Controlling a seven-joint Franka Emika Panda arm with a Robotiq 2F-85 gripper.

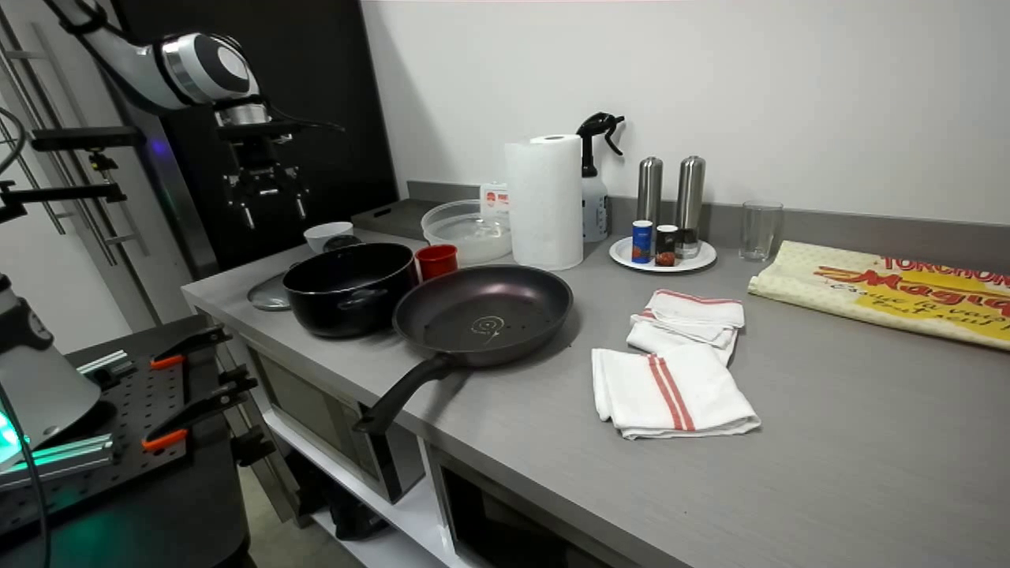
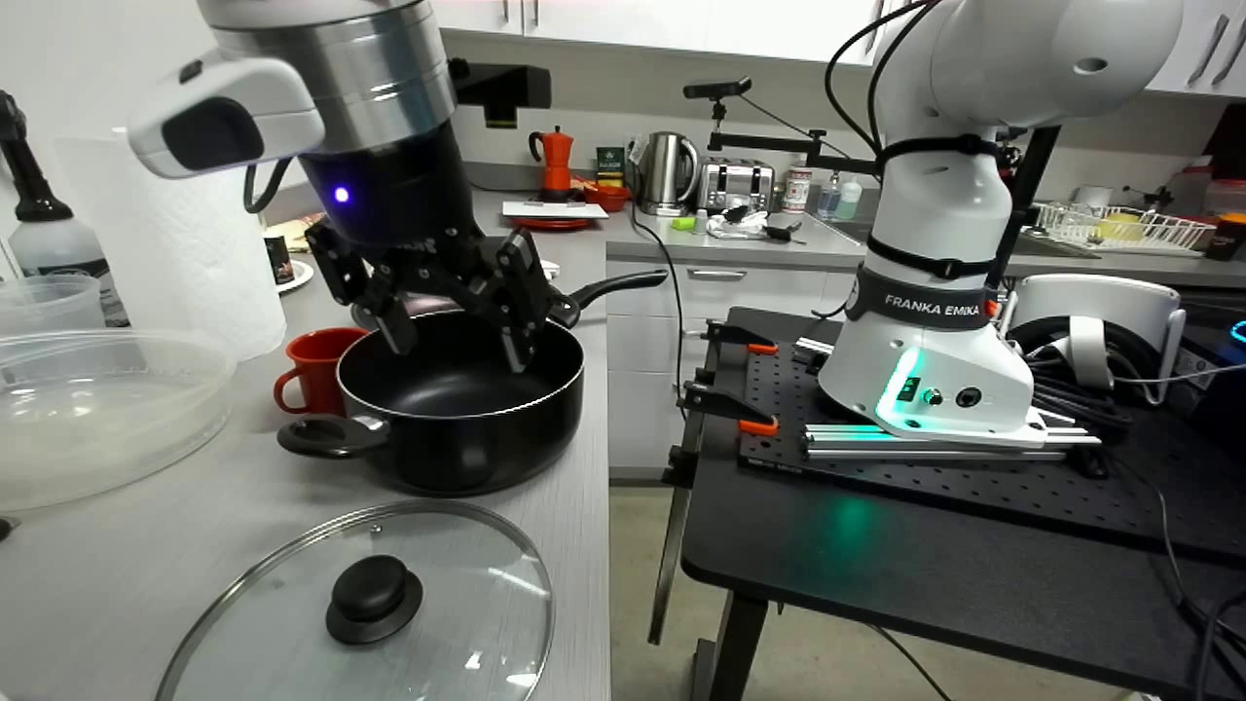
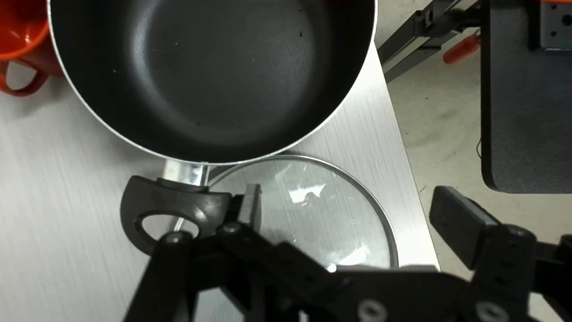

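My gripper [image 1: 275, 216] stands open in the air, nothing between its fingers. In the wrist view its two fingers [image 3: 250, 206] are wide apart above the glass lid [image 3: 321, 214], which lies on the counter by the black pot [image 3: 230, 69]. The lid's black knob [image 2: 374, 588] shows in the second exterior view and is hidden from the wrist. The pot is uncovered and empty, with one handle [image 3: 177, 206] near the left finger in that view. A frying pan [image 1: 484, 317] rests beside the pot, its handle over the counter's edge.
A red mug [image 2: 315, 368] stands close to the pot, and a clear plastic tub [image 2: 105, 409] is farther along. A paper towel roll [image 1: 544, 203] rises behind the pan. Folded towels [image 1: 672, 393] lie on the open counter. The black robot table [image 2: 911, 572] is across a gap.
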